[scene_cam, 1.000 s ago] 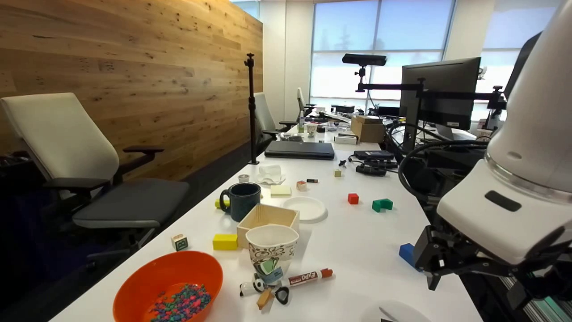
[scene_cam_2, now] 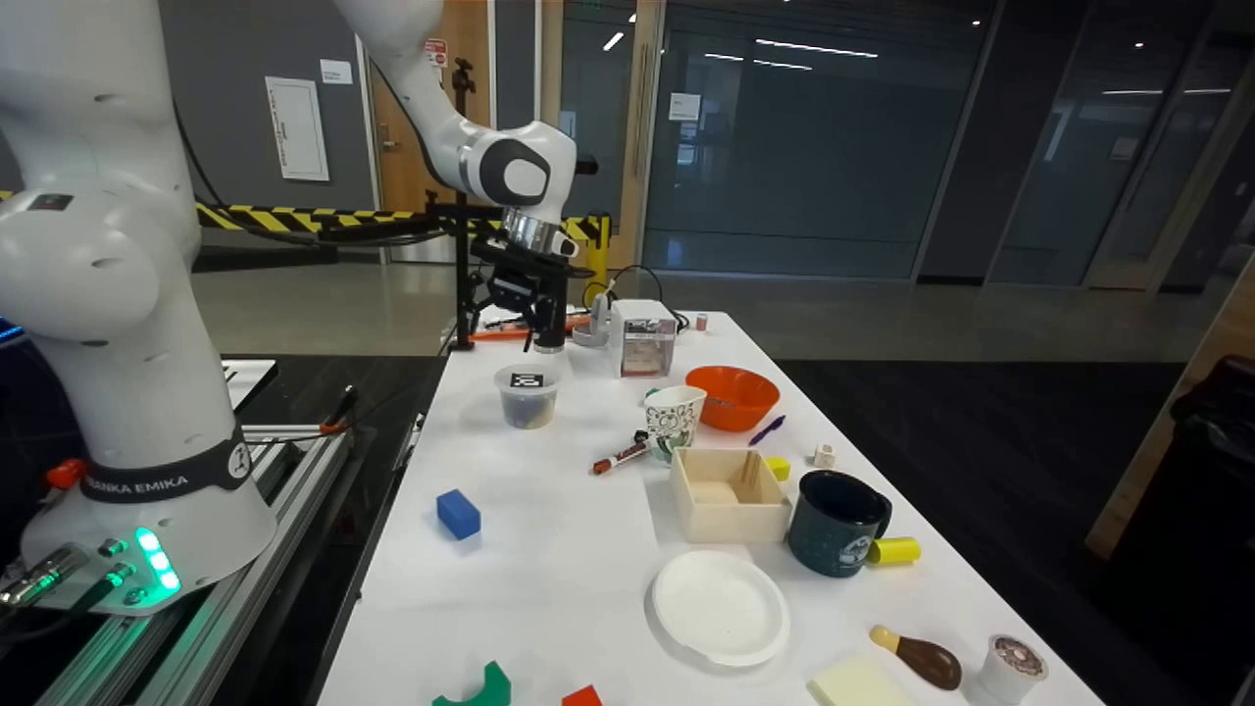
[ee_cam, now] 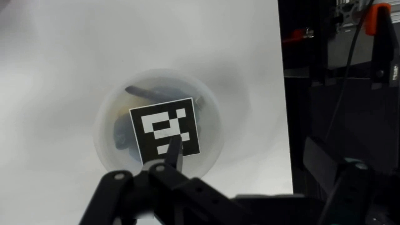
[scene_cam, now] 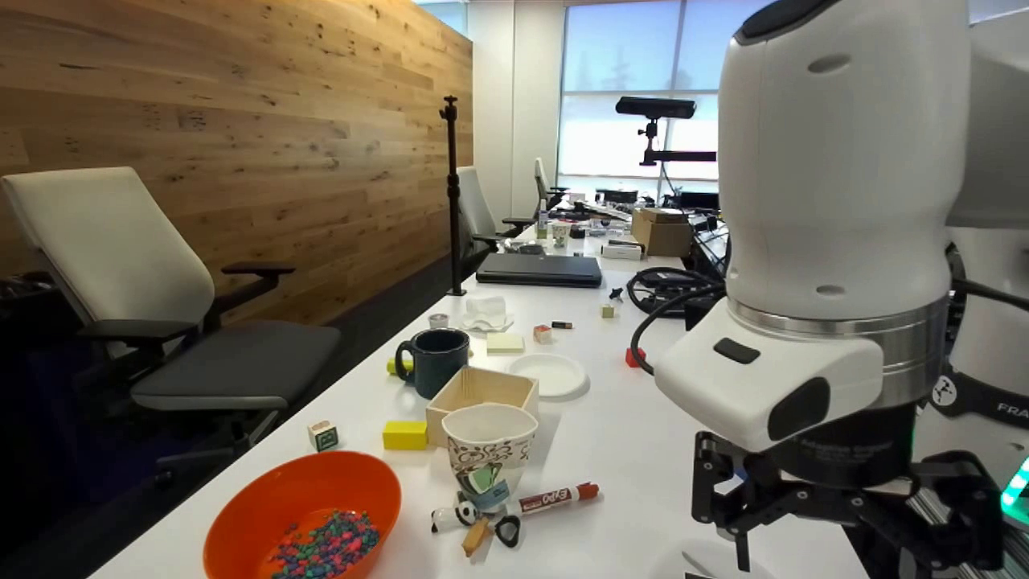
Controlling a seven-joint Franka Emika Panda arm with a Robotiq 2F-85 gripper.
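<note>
My gripper stands open, its two fingers far apart with nothing between them. Below it in the wrist view is a round translucent tub (ee_cam: 210, 127) with a black-and-white square marker (ee_cam: 161, 127) on its lid and dark shapes showing through. One finger overlaps the marker in that view; the other lies beyond the table's edge. Exterior view 2 has the gripper (scene_cam_2: 506, 331) behind and above the tub (scene_cam_2: 528, 407), apart from it. In exterior view 1 the gripper (scene_cam: 844, 552) is at the lower right, and only part of the tub's lid (scene_cam: 728, 560) shows.
An orange bowl (scene_cam_2: 753, 382), a patterned paper cup (scene_cam_2: 674, 412), a wooden box (scene_cam_2: 729, 518), a dark mug (scene_cam_2: 835, 524) and a white plate (scene_cam_2: 720, 610) stand along the table. A blue block (scene_cam_2: 459, 514) lies near the robot-side edge. Bare tabletop surrounds the tub.
In exterior view 1 my arm and gripper have moved left, toward the tub's side. They now cover most of the blue block and all of the green one. The tabletop objects still in sight have not moved.
</note>
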